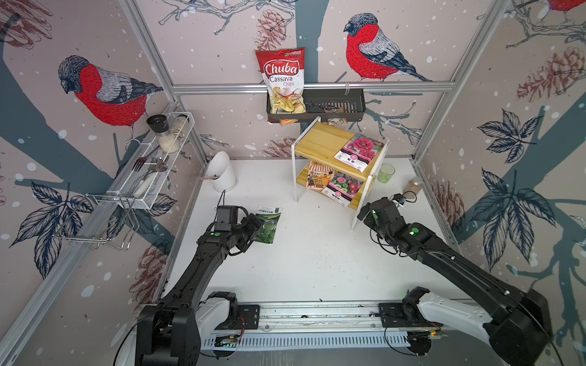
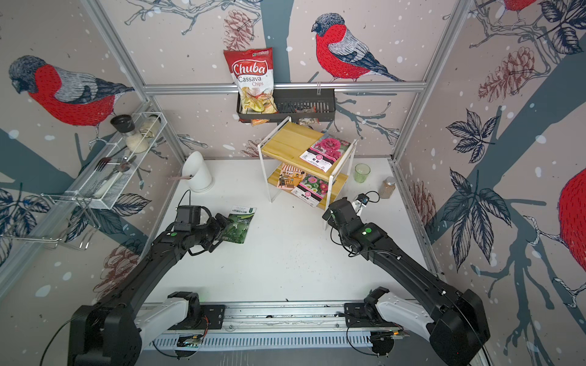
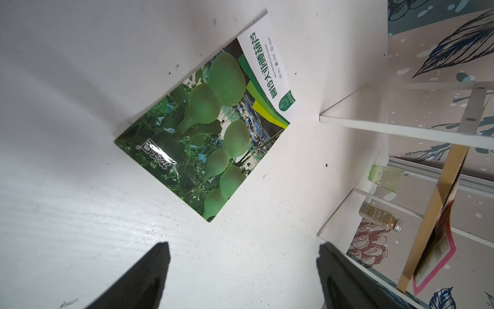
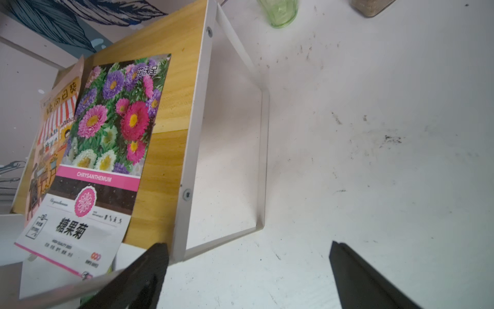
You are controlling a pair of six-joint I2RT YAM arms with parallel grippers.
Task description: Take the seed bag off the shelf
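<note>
A two-tier wooden shelf (image 1: 320, 137) holds a pink-flower seed bag (image 1: 360, 150) on top, with an orange bag (image 1: 319, 175) and a chrysanthemum bag (image 4: 113, 123) on the lower tier. A green gourd seed bag (image 3: 200, 134) lies flat on the tabletop. My left gripper stands open just left of it, nothing between its fingers. My right gripper is open at the shelf's front right corner, beside the chrysanthemum bag, holding nothing.
A white holder (image 1: 224, 177) stands at back left; a green glass (image 1: 385, 173) and spice jar (image 2: 387, 188) are right of the shelf. A wire rack (image 1: 152, 164) hangs on the left wall, a black basket (image 1: 329, 103) at the back. The front middle table is clear.
</note>
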